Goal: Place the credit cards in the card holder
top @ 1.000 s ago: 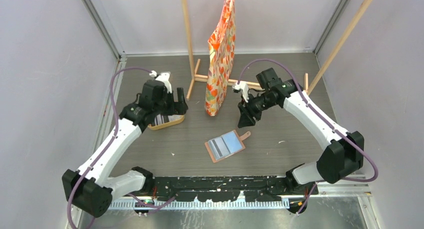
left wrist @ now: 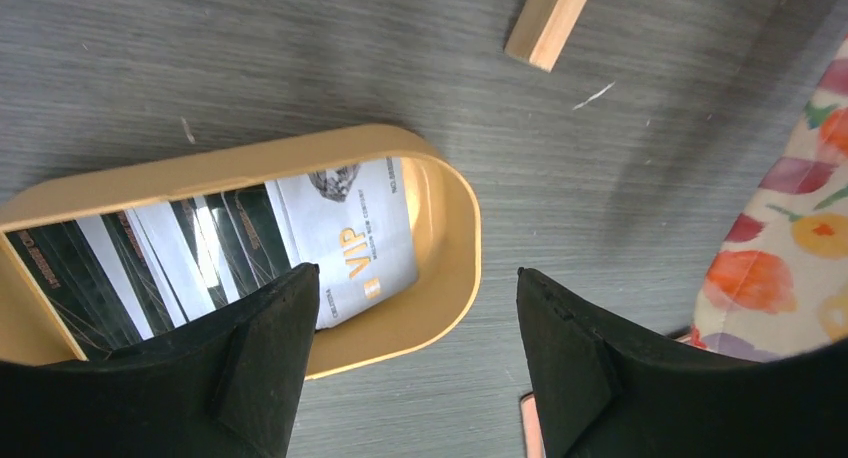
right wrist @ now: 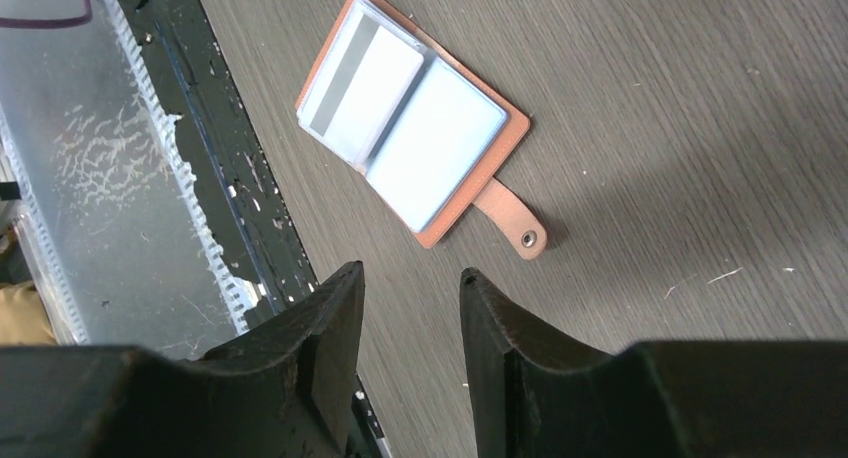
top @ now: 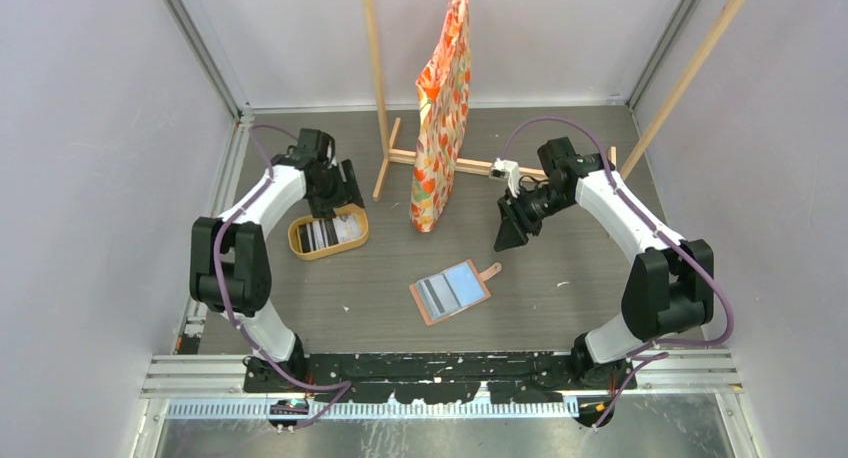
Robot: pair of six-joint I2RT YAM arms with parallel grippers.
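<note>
A yellow oval tray (top: 297, 244) at the left holds several cards (left wrist: 350, 238), dark and white, one marked VIP. My left gripper hangs over the tray, fingers apart, nothing between them. The tan card holder (right wrist: 512, 218) lies flat at front centre with clear and grey sleeves (top: 447, 288). My right gripper stands open above the table, to the holder's right in the top view, empty.
A wooden rack (top: 377, 68) with a hanging orange floral cloth (top: 437, 128) stands at the back centre, close right of the tray. The table between tray and holder is clear.
My left arm has moved back over the tray, away from the front. The right gripper has shifted to the right since a second ago.
</note>
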